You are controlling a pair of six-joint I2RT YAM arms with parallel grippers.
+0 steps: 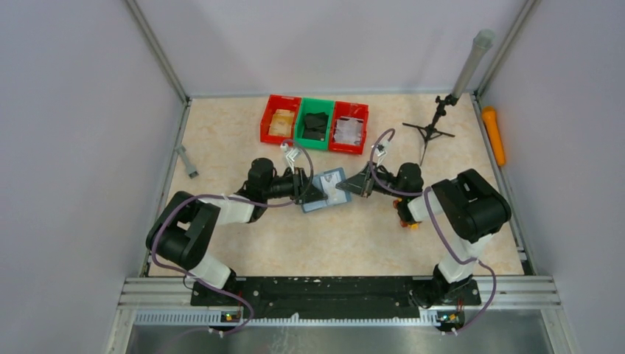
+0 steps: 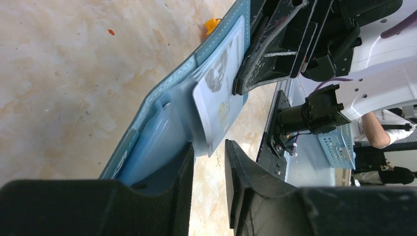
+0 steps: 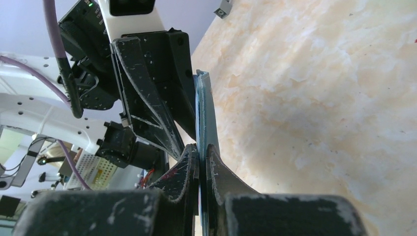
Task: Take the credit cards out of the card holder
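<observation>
The blue card holder [image 1: 317, 199] is held up between both arms, with white cards [image 2: 216, 93] in a clear pocket on its face. My right gripper is shut on the holder's edge, which runs upright between its fingertips. My left gripper is part open at the holder's other end; one finger is against the clear pocket, and the cards' lower corner lies just beyond the gap between the fingertips.
Red [image 1: 264, 127], green [image 1: 308, 145] and red [image 1: 346, 150] bins stand behind the arms. A black tripod [image 1: 431, 129] is at the back right. The front of the table is clear.
</observation>
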